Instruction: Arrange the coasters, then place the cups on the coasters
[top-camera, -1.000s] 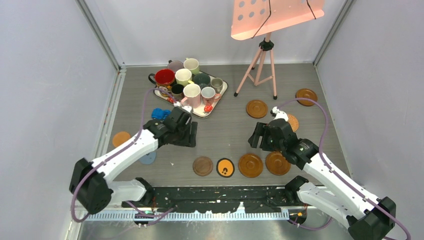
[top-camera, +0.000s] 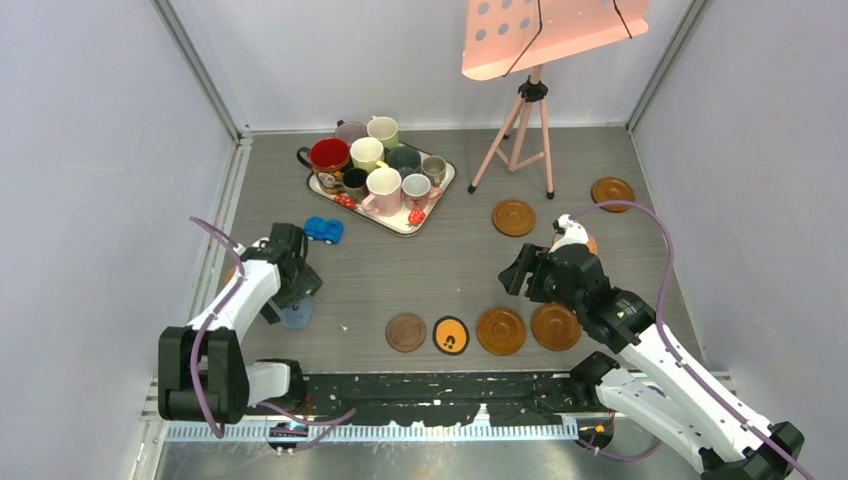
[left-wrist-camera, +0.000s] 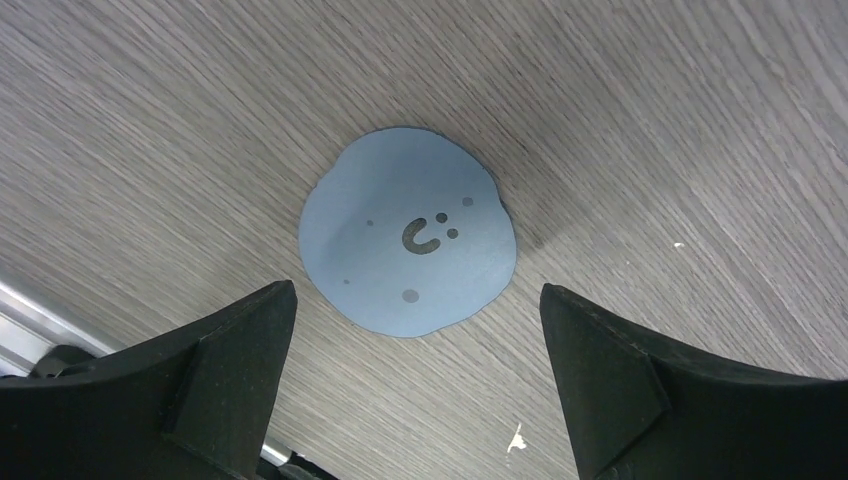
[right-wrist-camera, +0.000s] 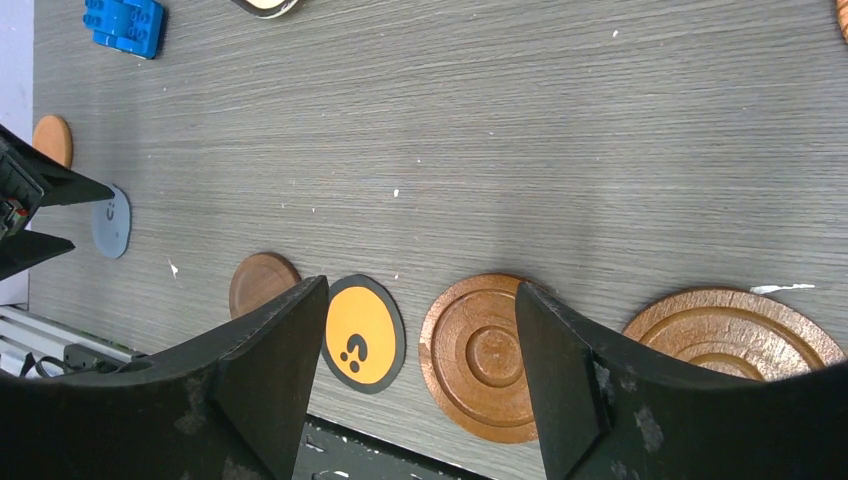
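Several cups stand crowded on a white tray (top-camera: 405, 228) at the back, among them a pink mug (top-camera: 384, 190), a red mug (top-camera: 330, 160) and a small white-and-pink cup (top-camera: 417, 188). A blue coaster (left-wrist-camera: 400, 240) with a small face lies between the spread fingers of my left gripper as its wrist view looks down; the gripper is open, above the coaster and holding nothing. My right gripper is open and empty over the table's right half. Below it lie a brown wooden coaster (right-wrist-camera: 490, 355) and an orange-and-black paw coaster (right-wrist-camera: 362, 335).
A blue toy block (top-camera: 323, 230) sits left of the tray. More wooden coasters, such as a plain brown one (top-camera: 406, 332) and a round one (top-camera: 514, 217), are spread about. A pink tripod stand (top-camera: 520, 140) rises at the back. The table's centre is clear.
My left arm has swung left and drawn back from near the tray to the blue coaster. The right arm has shifted only slightly. The cups have not moved.
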